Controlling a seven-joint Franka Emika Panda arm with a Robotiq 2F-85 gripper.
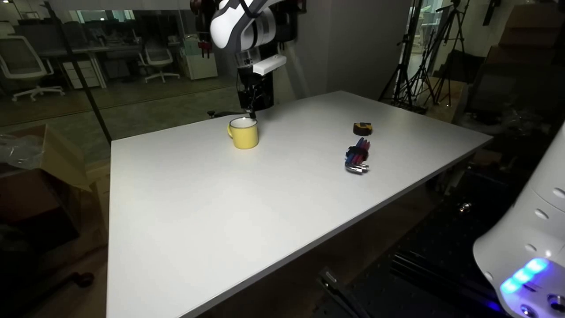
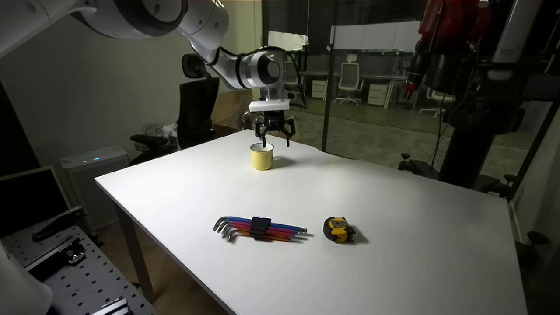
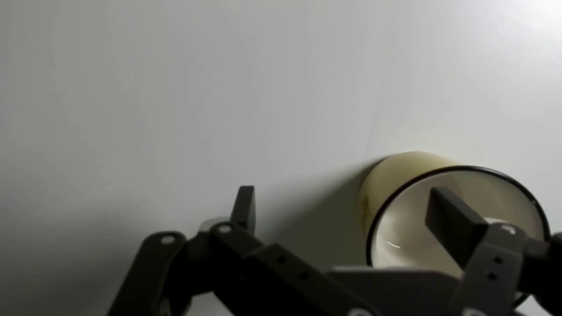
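Note:
A yellow enamel mug with a dark rim stands upright on the white table, and its handle shows on the left side in exterior view 1. Just above and beside the mug, my gripper points down, fingers spread wide. In the wrist view the mug is at lower right, its inside looking empty. One dark finger overlaps the mug's opening in that view; the other finger is over bare table. Nothing is between them in my gripper. Whether the near finger reaches below the rim, I cannot tell.
A set of coloured hex keys in a black holder lies on the table, and a yellow-black tape measure rests beside it. Both are well apart from the mug. Wide stretches of the tabletop are bare.

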